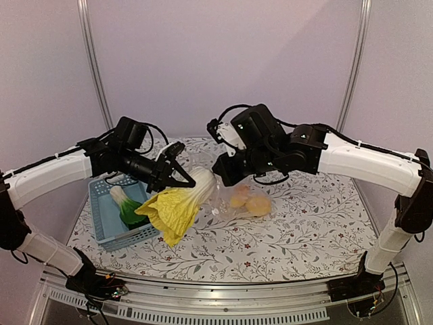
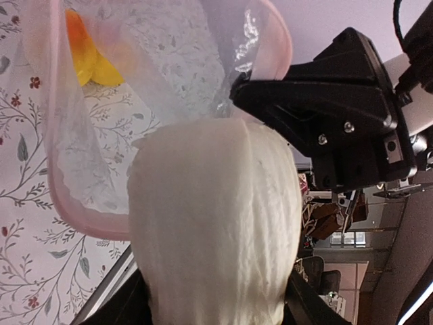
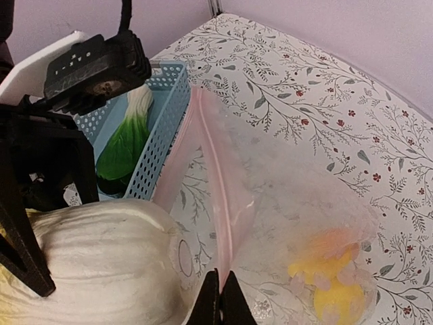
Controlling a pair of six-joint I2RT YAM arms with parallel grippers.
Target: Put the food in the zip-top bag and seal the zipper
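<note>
A napa cabbage [image 1: 177, 204], white at its base with yellow leaves, hangs in the air with my left gripper [image 1: 183, 181] shut on it. Its white end [image 2: 215, 203] points at the open mouth of the clear bag [image 2: 57, 196], which has a pinkish rim. My right gripper is shut on that bag's rim and holds it up. Inside the bag, low down, lies yellow-orange food [image 3: 331, 277]. How far the cabbage's end reaches past the rim is hard to tell.
A blue basket [image 1: 101, 217] at the left holds a green leafy vegetable [image 1: 128, 206] with a white stalk. Floral cloth [image 1: 304, 244] covers the table, and its right side is clear.
</note>
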